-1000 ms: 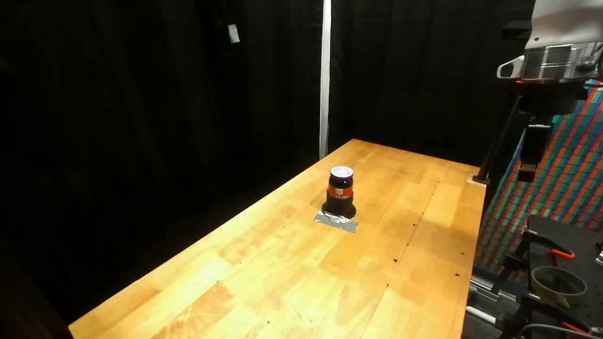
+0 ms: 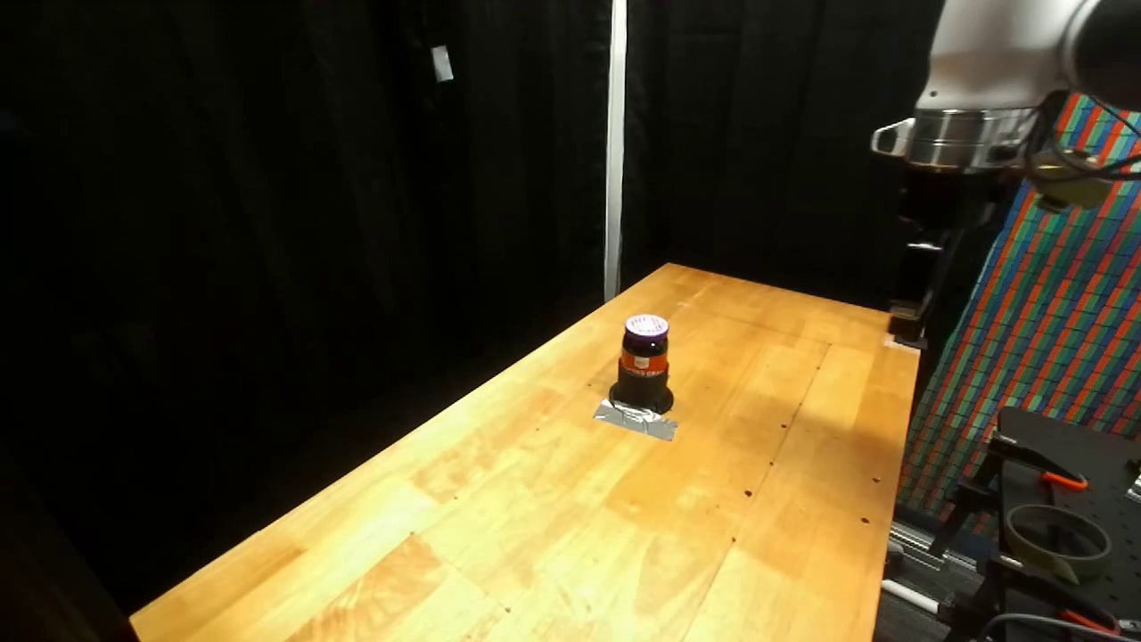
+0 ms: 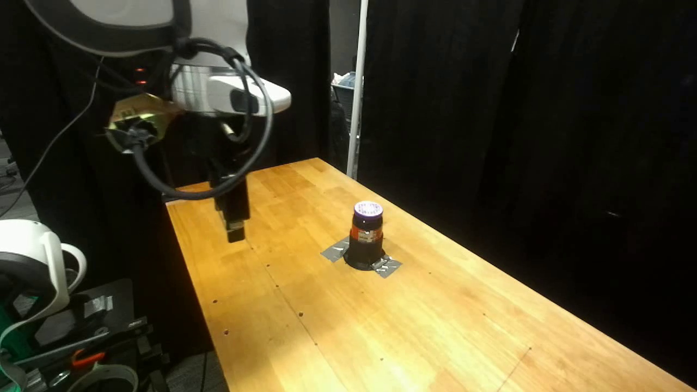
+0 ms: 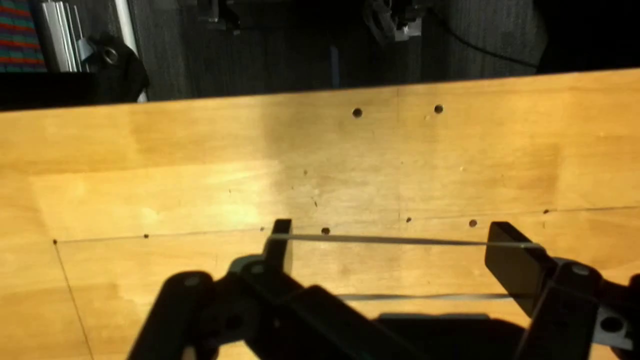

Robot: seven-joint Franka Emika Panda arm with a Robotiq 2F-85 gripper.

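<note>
A dark jar [image 2: 644, 358] with a purple-rimmed white lid and an orange label stands upright in a black base taped to the wooden table. The second exterior view shows the same jar [image 3: 366, 225] right of my gripper [image 3: 236, 230], well apart from it. Seen from the wrist, the gripper is open, its black fingers [image 4: 279, 246] wide apart. Thin bands stretch across between the fingers, and only bare tabletop shows beyond them. The jar is outside the wrist view.
Silver tape [image 2: 638, 421] lies by the jar's base. The tabletop [image 3: 418, 313] is otherwise clear, with small holes. Beside the table stands a black cart [image 2: 1054, 471] carrying a tape roll [image 2: 1059, 535] and tools. Dark curtains hang behind.
In the first exterior view, my arm has moved left, from beyond the table's right edge to near its far right corner. The jar has stayed put.
</note>
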